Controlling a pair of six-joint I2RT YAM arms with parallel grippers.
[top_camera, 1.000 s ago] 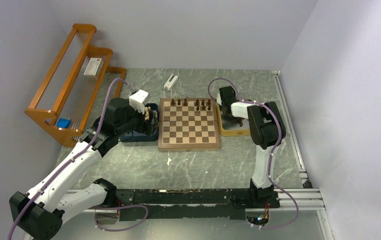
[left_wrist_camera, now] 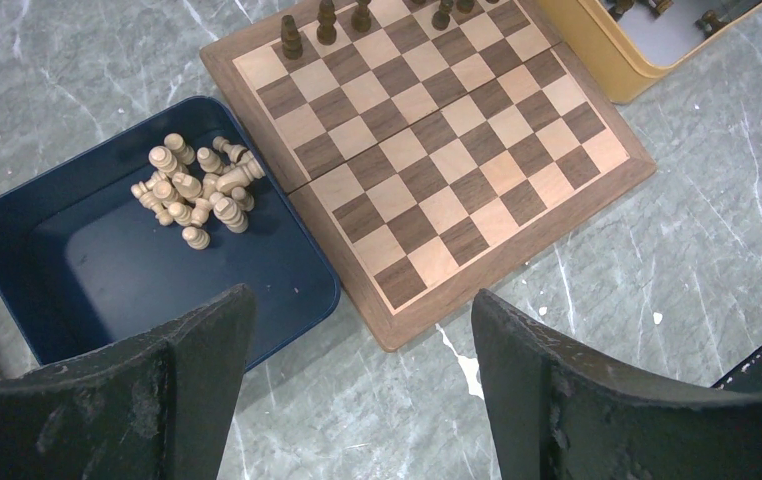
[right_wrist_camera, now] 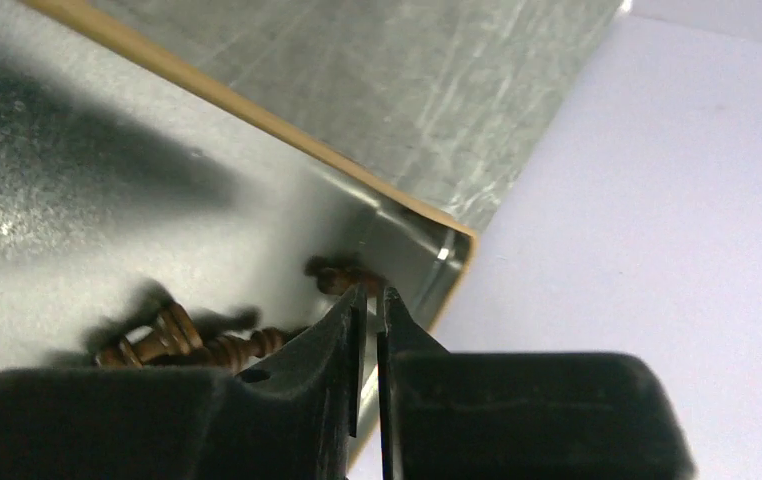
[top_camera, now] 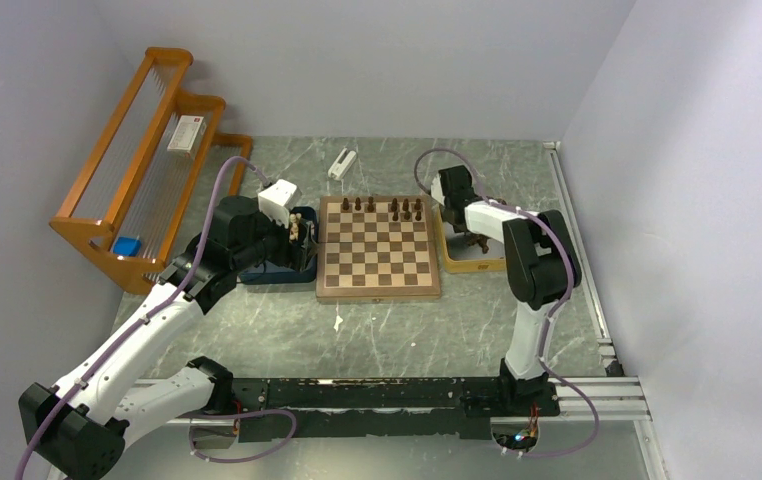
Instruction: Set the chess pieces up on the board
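The chessboard has several dark pieces upright along its far side, with gaps among them. In the left wrist view, a heap of pale pieces lies in the dark blue tray. My left gripper is open above the tray and board, nothing between its fingers. Over the yellow-edged tray, my right gripper has its fingertips close together with a narrow gap. A dark piece shows just beyond those tips; whether they touch it is unclear. Other dark pieces lie in the tray, partly hidden by the fingers.
A wooden rack stands at the left and a small white object lies behind the board. The right-hand tray's wall runs close to the right fingers. Bare table spreads in front of the board.
My right arm has shifted slightly to the right and away from me over its tray. The left arm and the pieces on the board look unmoved.
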